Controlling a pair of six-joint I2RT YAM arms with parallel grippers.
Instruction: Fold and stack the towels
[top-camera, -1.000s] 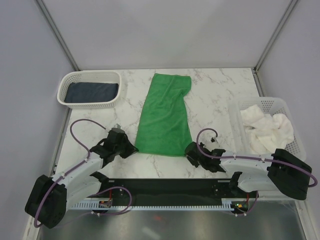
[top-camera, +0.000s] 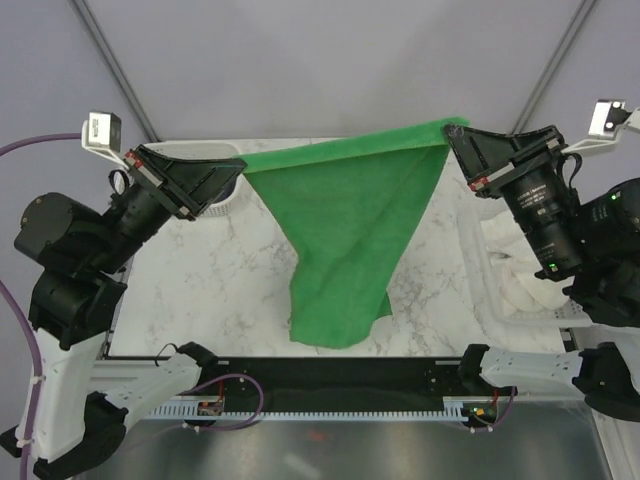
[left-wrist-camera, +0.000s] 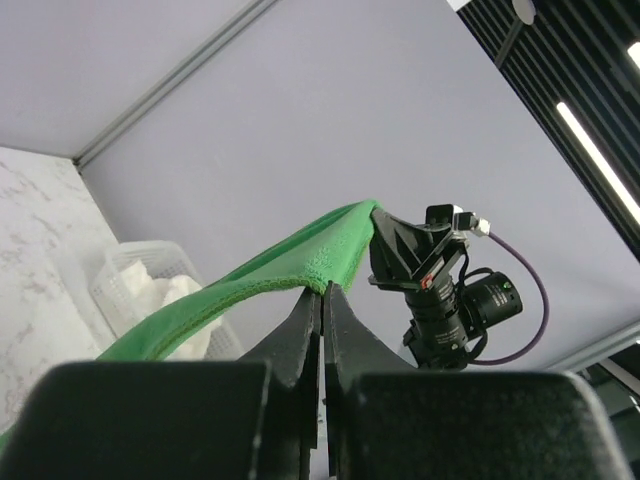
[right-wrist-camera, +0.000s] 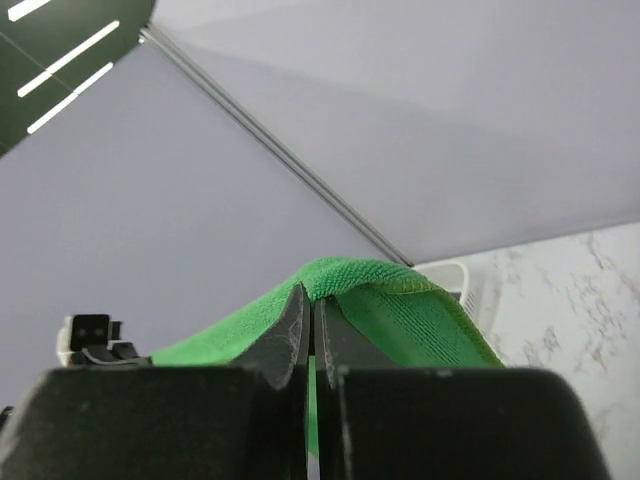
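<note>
A green towel (top-camera: 340, 240) hangs stretched between my grippers, its top edge taut and its lower part reaching down toward the marble table (top-camera: 175, 300). My left gripper (top-camera: 228, 170) is shut on the upper left corner; in the left wrist view its fingertips (left-wrist-camera: 322, 300) pinch the cloth. My right gripper (top-camera: 458, 140) is shut on the upper right corner, also seen pinching the edge in the right wrist view. Whether the lower end rests on the table is hard to tell.
A white basket with white cloths (top-camera: 525, 285) stands at the right. Another white basket (top-camera: 170, 150) with dark cloth is at the back left, mostly hidden by the left arm. Bare marble shows on both sides of the towel.
Both grippers have risen steeply toward the top camera, carrying the towel's near edge up from the table; its lower end has been drawn toward the front.
</note>
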